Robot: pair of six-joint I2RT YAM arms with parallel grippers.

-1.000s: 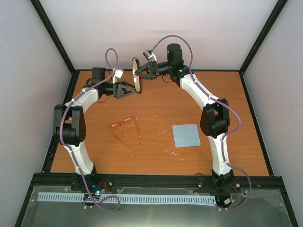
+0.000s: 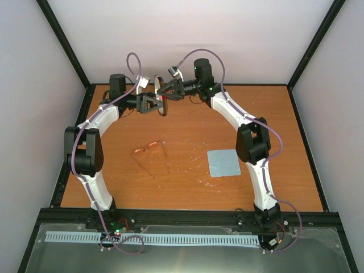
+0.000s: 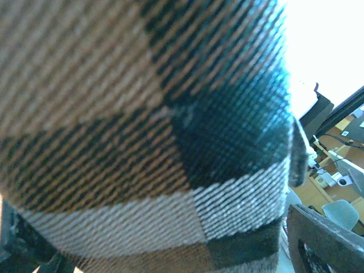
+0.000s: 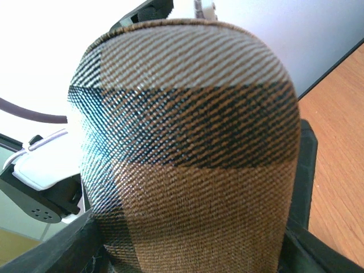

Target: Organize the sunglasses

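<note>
A plaid sunglasses case (image 2: pixel 161 96) is held up near the back middle, filling both wrist views as checked cloth (image 3: pixel 142 125) (image 4: pixel 187 136). My right gripper (image 2: pixel 166 91) is at the case from the right. My left gripper (image 2: pixel 153 102) is at its left side, fingers very close to it; whether either finger grips cannot be made out. Orange-framed glasses (image 2: pixel 149 149) lie on the table at the middle left, temples spread. A light blue cloth (image 2: pixel 223 162) lies to their right.
The wooden table (image 2: pixel 273 182) is mostly clear around the glasses and cloth. Dark frame edges and pale walls enclose it.
My right arm has shifted slightly left with the case, and my left gripper has moved slightly, so the case and left gripper are now closer.
</note>
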